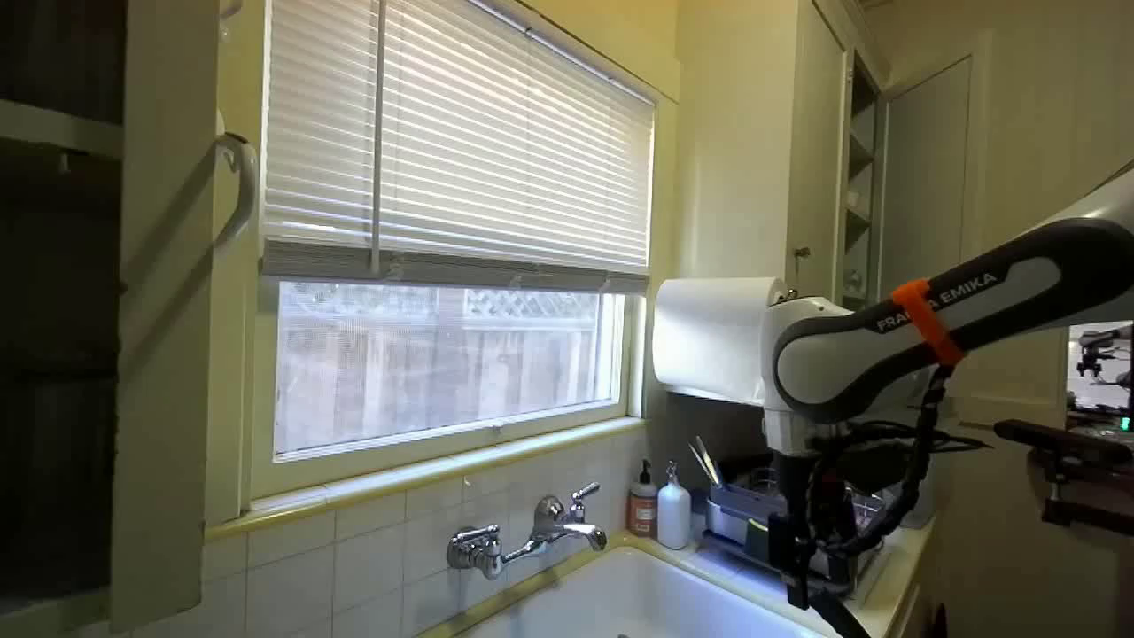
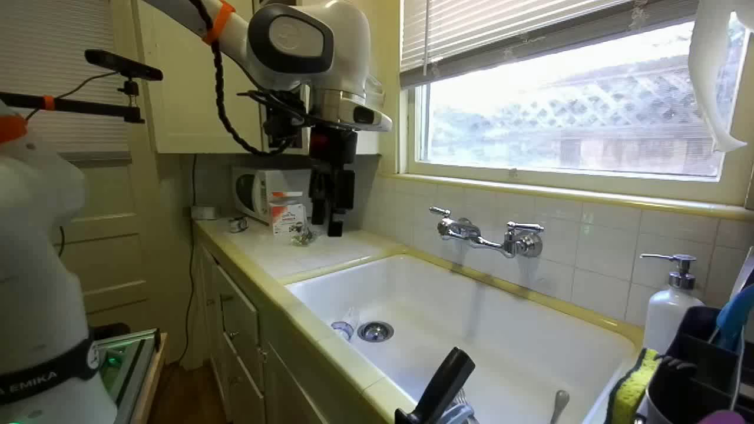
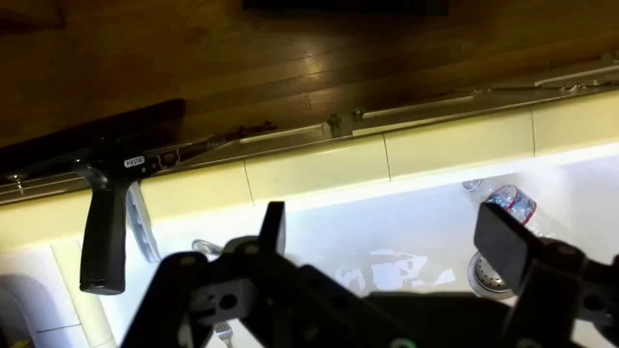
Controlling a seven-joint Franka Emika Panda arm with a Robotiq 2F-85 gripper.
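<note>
My gripper stands open in the wrist view, its black fingers wide apart and nothing between them. It hangs above the white sink (image 2: 452, 318), fingers pointing down. A clear plastic bottle (image 3: 515, 204) with a blue and red label lies in the basin beside the metal drain (image 3: 487, 275), close to the right finger. The same bottle (image 2: 344, 326) shows near the drain in exterior view 2. A fork (image 3: 223, 331) is partly visible in the wrist view, largely covered by the left finger.
A black-handled grabber tool (image 3: 104, 238) lies across the sink's front edge. The chrome faucet (image 2: 488, 237) juts from the tiled wall. A dish rack (image 1: 744, 521) and soap bottles (image 1: 672, 509) stand at one end; a small box (image 2: 287, 218) and microwave (image 2: 251, 191) occupy the other counter.
</note>
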